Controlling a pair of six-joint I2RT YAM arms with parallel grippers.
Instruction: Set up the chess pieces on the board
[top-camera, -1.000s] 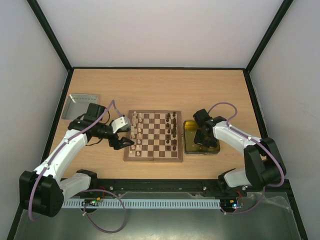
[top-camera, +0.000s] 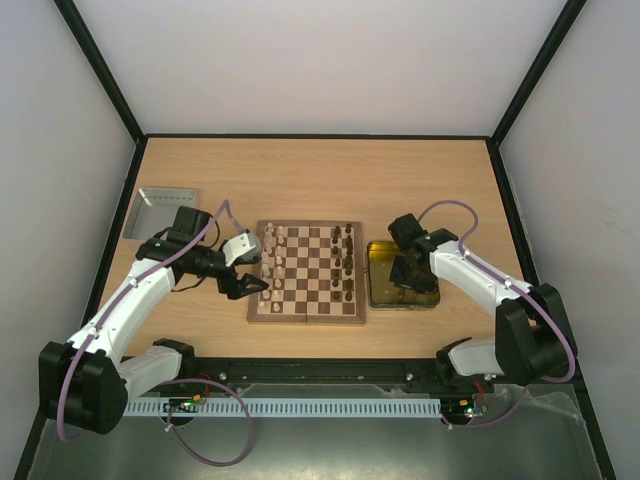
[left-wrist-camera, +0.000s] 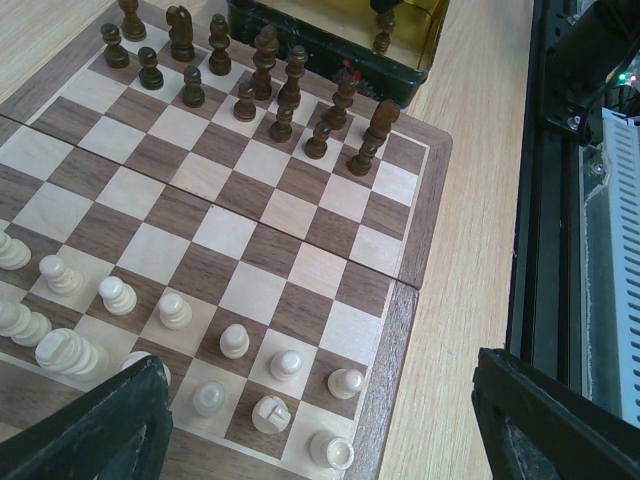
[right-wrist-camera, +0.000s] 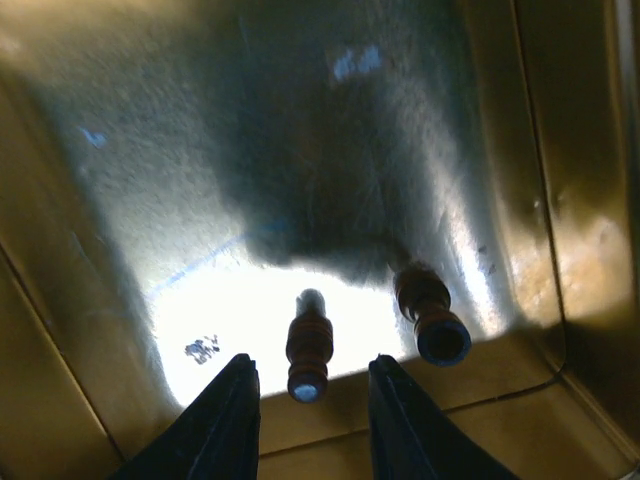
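Observation:
Two dark chess pieces lie in the gold tin: one piece (right-wrist-camera: 309, 350) sits in the gap in front of my right gripper, whose fingers stand apart without gripping it. The other dark piece (right-wrist-camera: 432, 312) lies to the right, outside the fingers. On the chessboard (left-wrist-camera: 425, 225), dark pieces stand along the side near the tin, and light pieces, such as this pawn (left-wrist-camera: 286, 364), stand along the opposite side. My left gripper hangs open over the light side with nothing held; its fingers frame the board's corner.
The gold tin (top-camera: 370, 290) stands right of the board, its walls close around my right gripper. An empty-looking grey tray (top-camera: 140, 215) rests at the far left. The table (top-camera: 320, 180) behind the board is clear.
The left arm and the board look unchanged.

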